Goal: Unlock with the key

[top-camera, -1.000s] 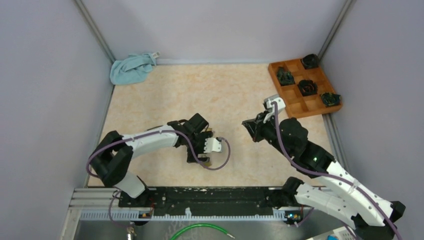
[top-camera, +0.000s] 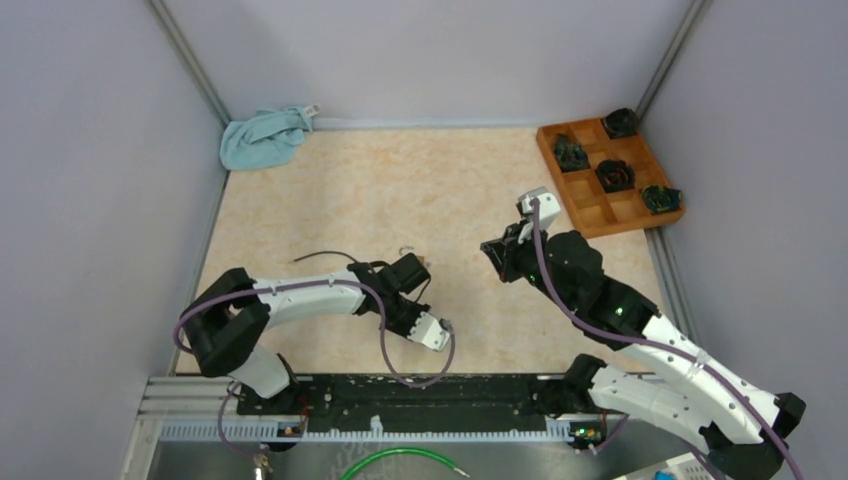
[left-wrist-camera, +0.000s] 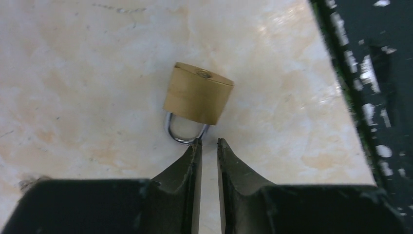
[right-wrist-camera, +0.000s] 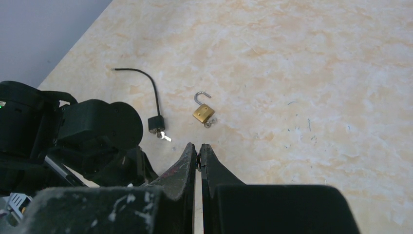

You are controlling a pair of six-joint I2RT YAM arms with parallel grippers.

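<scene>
A brass padlock with its shackle closed lies on the table in the left wrist view, shackle toward my left gripper. The left fingers stand slightly apart. One fingertip overlaps the shackle's edge from this view; whether they touch is unclear, and bare table shows through the gap. Another brass padlock lies with its shackle open and a key at its lower end. Left of it is a black lock with a cable and a silver key. My right gripper is shut, nothing visible between its fingers, above the table.
The wooden compartment tray with several dark items stands at the back right. A blue cloth lies back left. The table's back middle is clear. A dark edge strip borders the table in the left wrist view.
My left arm has moved toward the front edge of the table, uncovering more of the cable. The right arm has shifted slightly left.
</scene>
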